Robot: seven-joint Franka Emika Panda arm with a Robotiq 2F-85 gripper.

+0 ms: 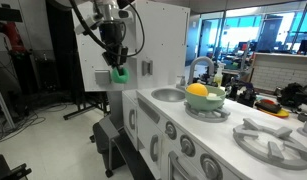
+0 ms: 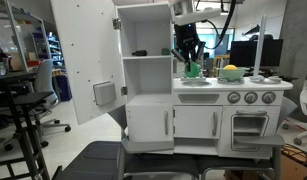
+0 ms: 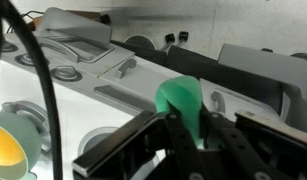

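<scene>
A green object, perhaps a cup, is gripped by my gripper, whose fingers are closed about it. In exterior view 1 the green object hangs below the gripper, left of the toy kitchen's counter and in front of the white cabinet. Exterior view 2 shows the same green object at the height of the counter top, seen against the sink area. From the wrist view it hangs over the counter's front side, above cabinet handles and the floor. Its exact shape is partly hidden by the fingers.
The sink basin looks empty. A green colander with an orange ball stands beside it on the white counter. A tall cabinet door stands open. Black chairs are in front of the kitchen.
</scene>
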